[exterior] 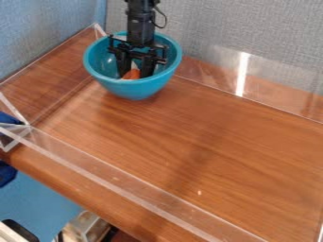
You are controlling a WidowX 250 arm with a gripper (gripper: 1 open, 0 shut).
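A teal bowl (132, 87) sits at the back left of the wooden tabletop. My black gripper (136, 66) reaches down into it from above, its fingertips inside the bowl around a small orange object (130, 74). The gripper looks closed on that object, though the bowl and the gripper hide much of it.
The wooden table (202, 151) is bare to the front and right. Clear low walls (265, 90) run along its back and left edges, with textured walls behind. Some dark blue and metal items lie off the table at the lower left.
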